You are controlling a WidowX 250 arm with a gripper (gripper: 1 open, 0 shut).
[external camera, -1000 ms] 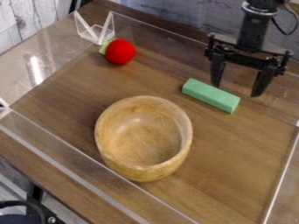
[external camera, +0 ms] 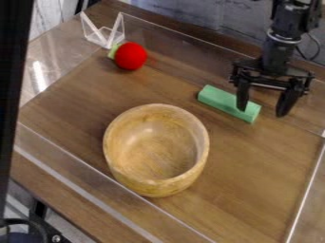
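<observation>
My black gripper hangs at the upper right, its fingers apart and open, low over the right end of a green block. One finger reaches down near the block's upper side, the other lies to the right of it; whether either touches the block I cannot tell. A wooden bowl sits at the lower middle, and a red ball-like object with some green beside it lies at the upper left.
A clear plastic stand stands behind the red object. The wooden table is clear to the right of the bowl and at the left middle. Dark cables lie at the lower left corner.
My gripper has come downward and slightly toward the green block since about a second ago. The block, bowl and red object look unmoved.
</observation>
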